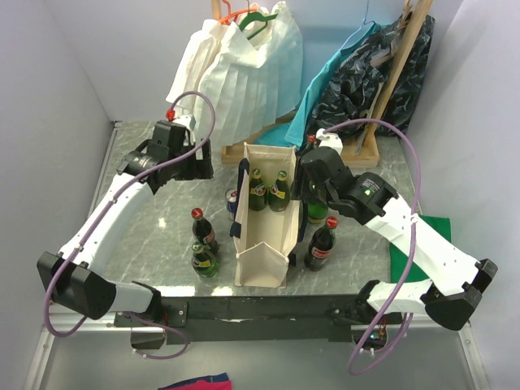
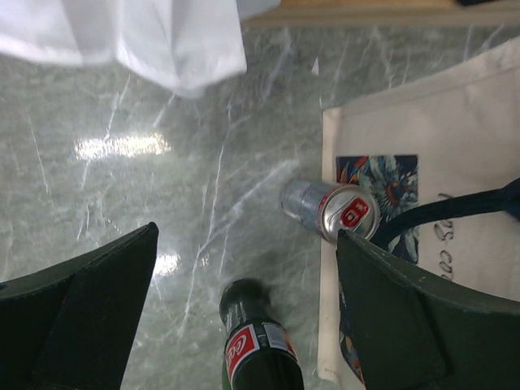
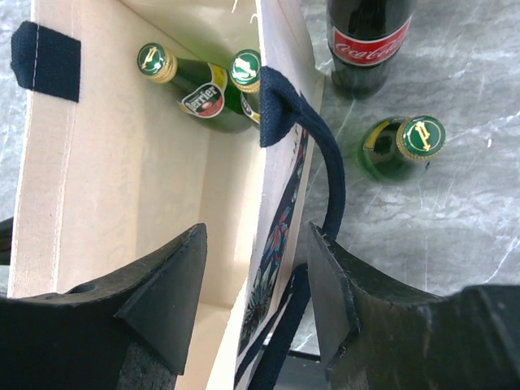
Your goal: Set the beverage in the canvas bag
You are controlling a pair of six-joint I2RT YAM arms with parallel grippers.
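Observation:
The canvas bag [image 1: 266, 223] stands open in the middle of the table with two green bottles [image 1: 258, 191] inside. Left of it are a cola bottle [image 1: 204, 230], a green bottle [image 1: 205, 261] and a can [image 2: 329, 207] close to the bag's side. Another cola bottle [image 1: 320, 244] and green bottle [image 3: 400, 149] stand to the right. My left gripper is open above the table, beyond the cola bottle, with nothing between its fingers. My right gripper has its fingers apart over the bag's right rim, the wall and dark strap passing between them.
White garments [image 1: 248, 81] hang at the back, beside a turquoise one [image 1: 325, 85] and a dark patterned one [image 1: 349, 93]. A wooden rack [image 1: 357, 154] holds the back edge. Green cloth [image 1: 435, 236] lies far right. Bare table [image 1: 154, 227] is free at left.

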